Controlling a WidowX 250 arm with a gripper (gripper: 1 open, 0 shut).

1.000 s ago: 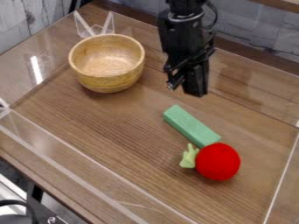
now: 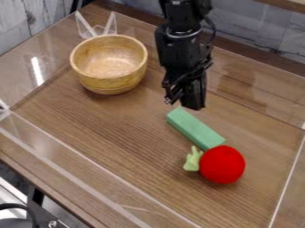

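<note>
My black gripper (image 2: 184, 96) hangs over the middle of the wooden table, shut, with nothing visible between its fingers. Below it lies a green block (image 2: 194, 127), long and flat, angled toward the lower right. A round red object with a pale green top (image 2: 223, 165), like a toy tomato or strawberry, lies just below the block.
A wooden bowl (image 2: 107, 67) sits at the upper left, left of the arm. The left part and front of the table (image 2: 89, 151) are clear, as is the area at right. A dark cable shows at the lower left corner.
My gripper has moved slightly left and toward the front, closer to the green block. The block, red object and bowl stay in place.
</note>
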